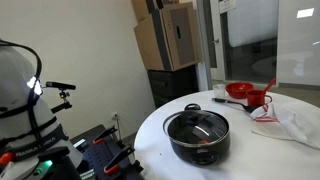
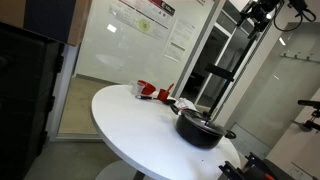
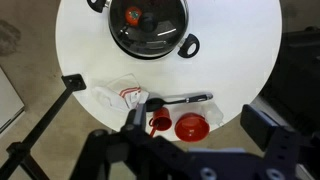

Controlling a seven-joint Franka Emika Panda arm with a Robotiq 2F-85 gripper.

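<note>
A black pot with two side handles stands on the white round table, and in the second exterior view the same pot is near the table's edge. Looking down from the wrist, the pot is at the top, partly cut off, with small reddish things showing inside its rim. My gripper is high above the table with its dark fingers spread wide at the bottom of the wrist view. It is open, with nothing held between them.
Beyond the pot lie a white cloth, a black utensil, a red mug, a red bowl and a clear container. Bare white tabletop stretches beside the pot.
</note>
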